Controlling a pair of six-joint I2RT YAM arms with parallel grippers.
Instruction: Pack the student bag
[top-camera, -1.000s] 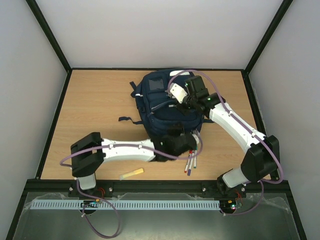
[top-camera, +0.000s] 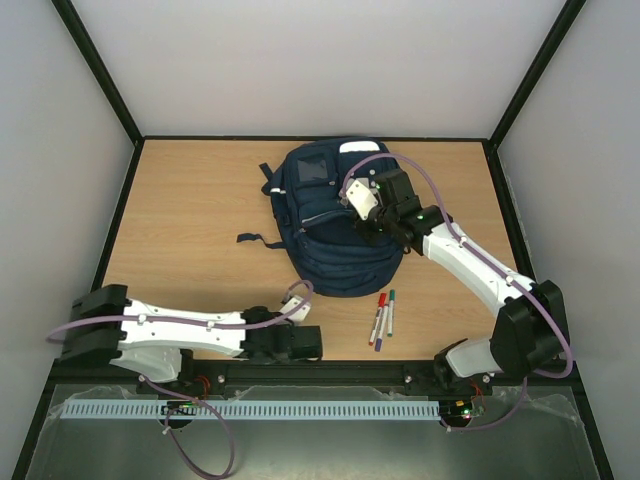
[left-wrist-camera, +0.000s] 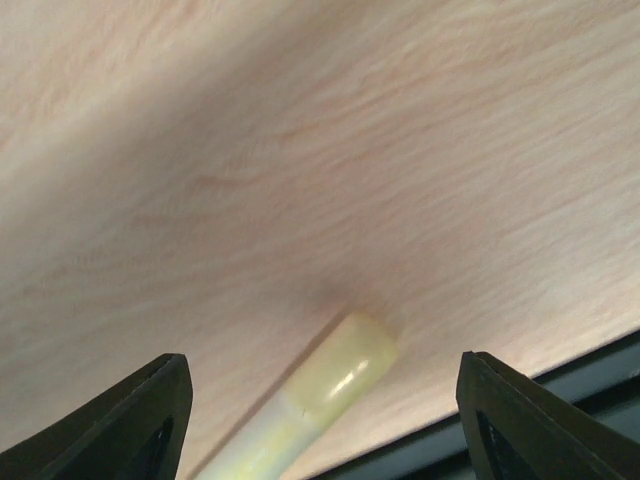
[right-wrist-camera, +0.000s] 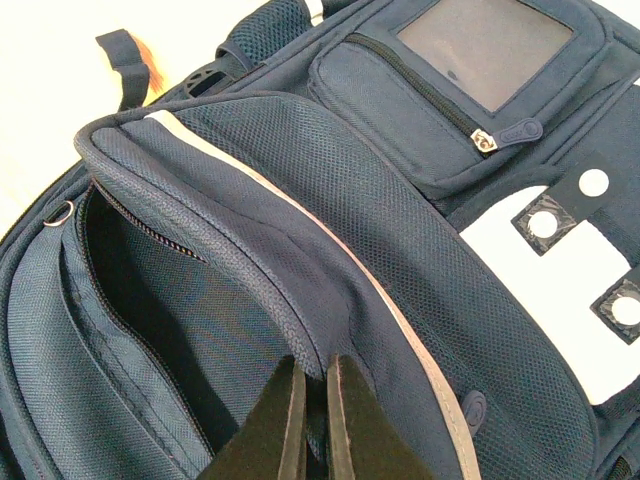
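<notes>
The dark blue student bag (top-camera: 345, 260) lies on the table with its front pocket part open. My right gripper is shut on the fabric edge of that pocket's opening (right-wrist-camera: 160, 300), holding the flap up. Low over the table's front part, my left gripper stands open. A pale yellow stick-like object (left-wrist-camera: 335, 375) lies on the wood below and between its fingers, not held; its near end runs out of the left wrist view. In the top view the left arm hides this object.
Several coloured markers (top-camera: 380, 322) lie side by side in front of the bag, right of the left gripper. A dark frame rail (top-camera: 250, 372) borders the table's front edge. The left part of the table (top-camera: 180, 230) is clear.
My left arm has drawn back from the bag, towards the front and left, and now covers the yellow object. The right gripper has shifted slightly right at the pocket.
</notes>
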